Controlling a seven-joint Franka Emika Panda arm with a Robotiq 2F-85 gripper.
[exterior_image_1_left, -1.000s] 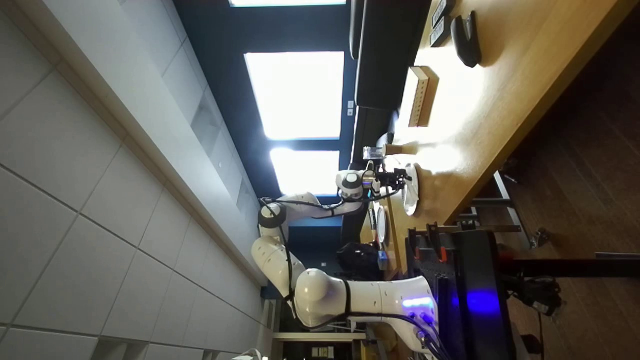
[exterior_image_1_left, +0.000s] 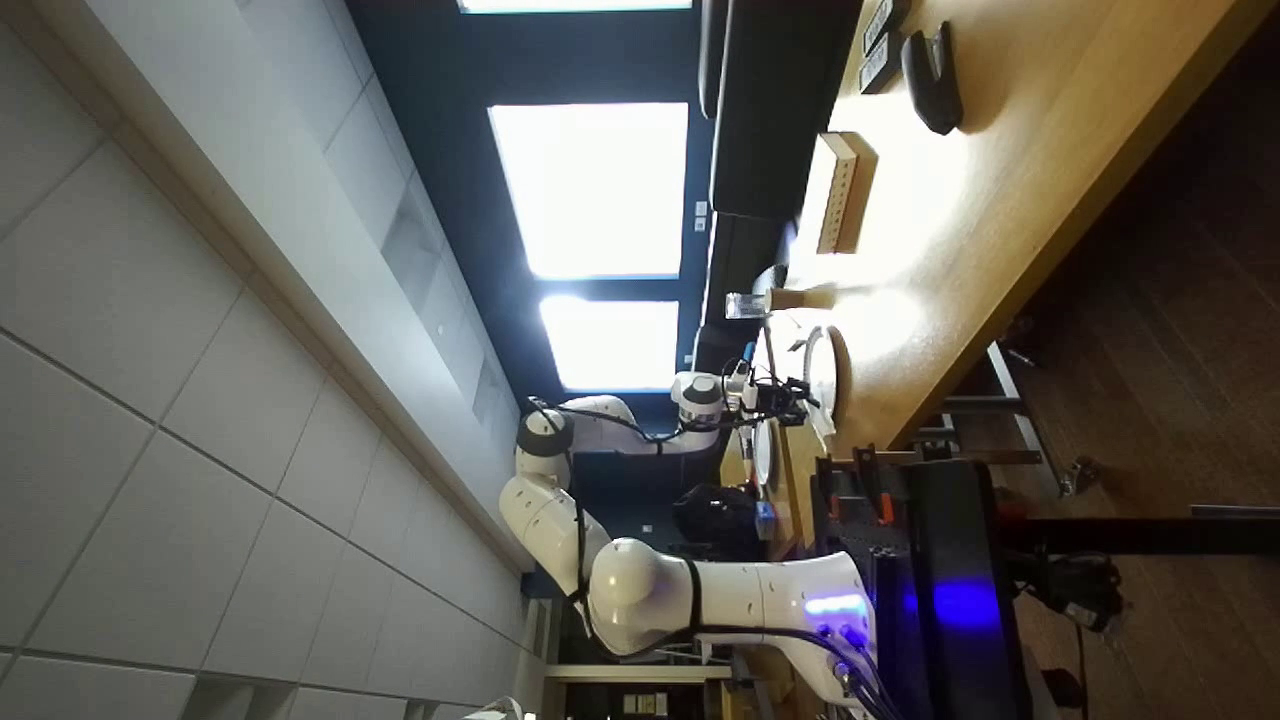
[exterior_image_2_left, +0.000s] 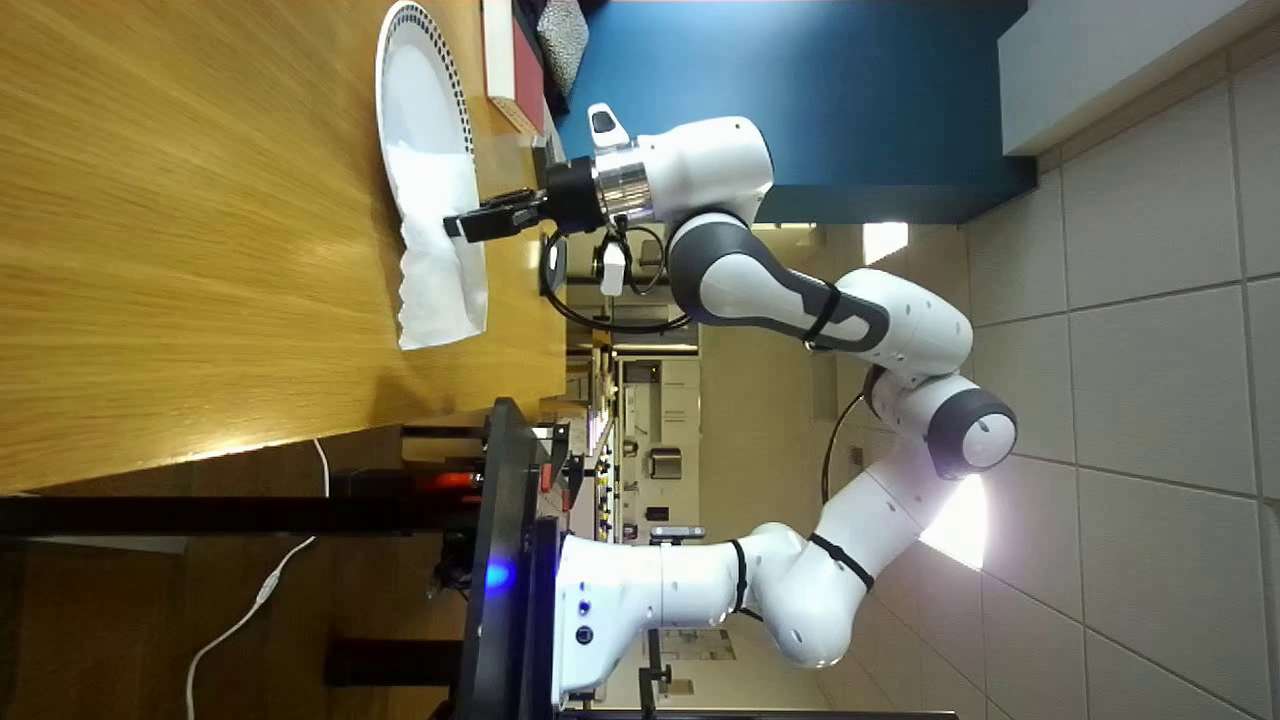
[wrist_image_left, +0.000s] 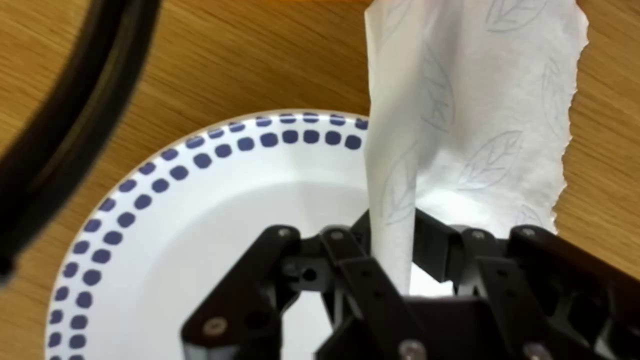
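A white paper towel with faint leaf prints (wrist_image_left: 498, 108) is pinched in a fold by my gripper, which is shut on it. In exterior view 2 part of the paper (exterior_image_2_left: 446, 294) hangs past the rim of a white plate (exterior_image_2_left: 402, 102), while another part lies over the plate. The plate's rim carries dark blue squares, clear in the wrist view. My gripper (exterior_image_2_left: 458, 226) is low, over the plate's edge. In exterior view 1 the gripper (exterior_image_1_left: 801, 402) is small, and the paper (exterior_image_1_left: 821, 420) shows only as a pale strip beside it.
A wooden block with holes (exterior_image_1_left: 836, 192), a black stapler (exterior_image_1_left: 932, 78) and a clear cup (exterior_image_1_left: 746, 306) stand along the table. A red-and-white book (exterior_image_2_left: 513, 66) lies behind the plate. Bare wood (exterior_image_2_left: 204, 240) spreads widely in front of the plate.
My gripper has moved away from the clear cup, along the table toward the robot's base. The paper has shifted with it and now reaches past the plate's edge.
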